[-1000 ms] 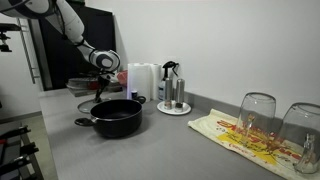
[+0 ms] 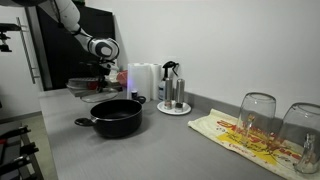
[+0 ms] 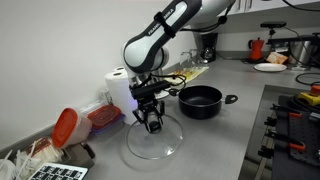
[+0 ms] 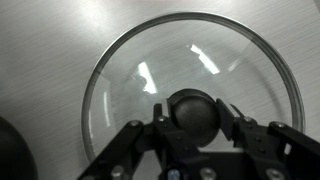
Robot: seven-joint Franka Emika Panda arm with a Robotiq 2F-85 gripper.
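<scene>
A clear glass lid with a metal rim [image 4: 118, 80] and a round black knob [image 4: 195, 112] fills most of the wrist view. My gripper is shut on that knob, a finger on either side. In exterior view 2 the lid [image 3: 168, 146] hangs below the gripper [image 3: 153, 124], to the left of a black pot [image 3: 203, 103]. Exterior view 1 shows the lid [image 2: 97, 97] raised behind the uncovered pot [image 2: 118, 120]. Part of a dark round shape, likely the pot [image 4: 12, 150], shows at the left of the wrist view.
Red and clear plastic containers [image 3: 72, 126] and a dish rack [image 3: 35, 168] stand close to the lid. Paper towel rolls [image 2: 143, 80] and a plate with bottles [image 2: 174, 108] are by the wall. Two upturned glasses [image 2: 257, 115] rest on a cloth. The grey counter is clear in front.
The gripper has risen, carrying the lid up off the counter behind the pot. The pot has not moved.
</scene>
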